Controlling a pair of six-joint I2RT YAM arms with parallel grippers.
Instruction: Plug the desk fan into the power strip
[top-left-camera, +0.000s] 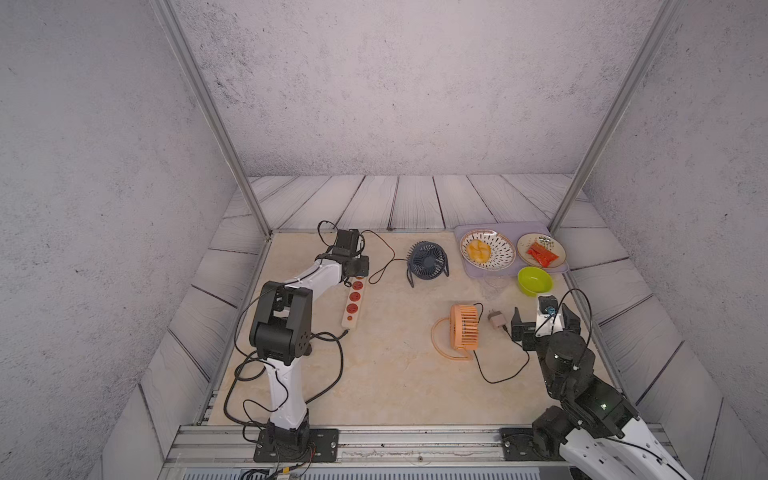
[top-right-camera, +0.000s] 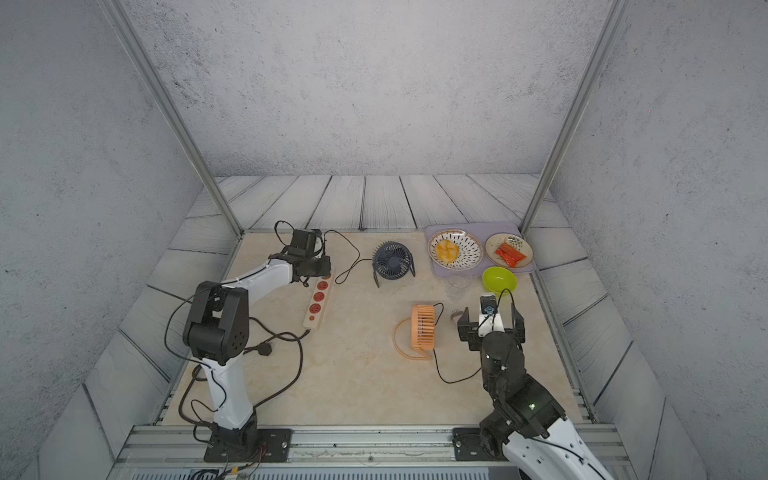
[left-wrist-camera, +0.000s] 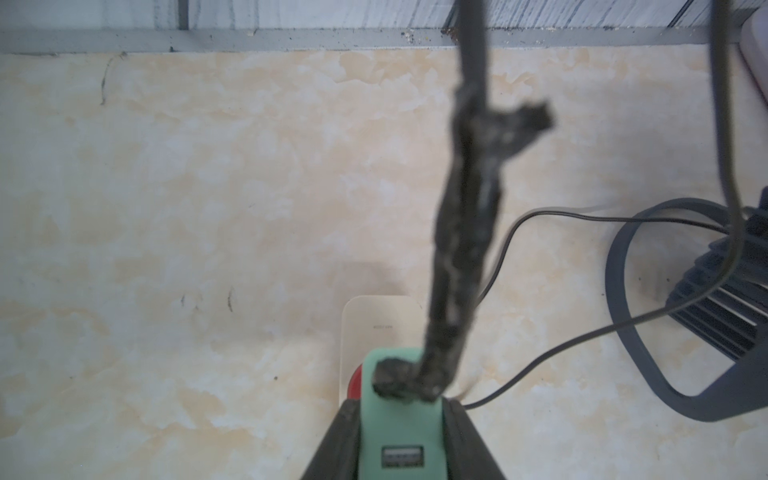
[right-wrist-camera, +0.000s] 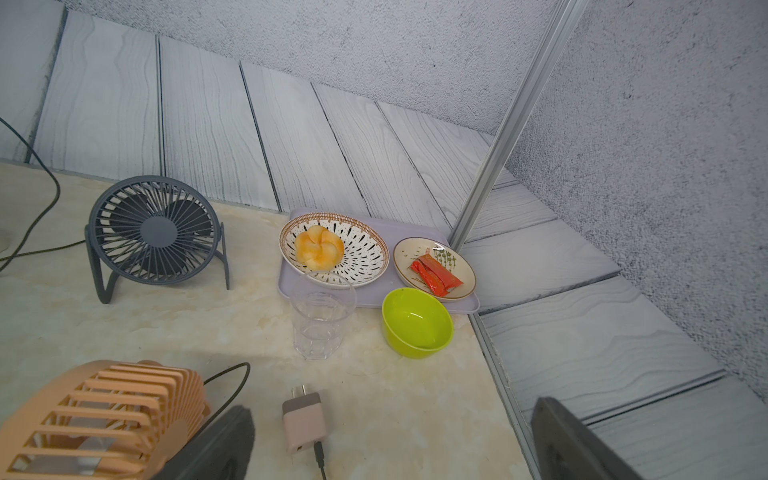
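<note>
The white power strip (top-left-camera: 353, 308) with red sockets lies on the left of the table. My left gripper is shut on a mint-green plug (left-wrist-camera: 400, 416), held over the strip's far end. The plug hides most of the socket below it, so whether its prongs are in cannot be told. A thin black cable runs from near the plug to the dark blue desk fan (top-left-camera: 427, 261) standing to its right. Well to the right, my right gripper stands open with nothing between its fingers, to the right of a pink adapter (right-wrist-camera: 304, 421) on the table.
An orange fan (top-left-camera: 464, 328) stands at centre right, its cable looping toward the front. At the back right are a lilac tray (right-wrist-camera: 389, 232) with two dishes, a green bowl (right-wrist-camera: 416, 324) and a clear cup (right-wrist-camera: 320, 324). A thick black cord (top-left-camera: 341, 364) coils at the left.
</note>
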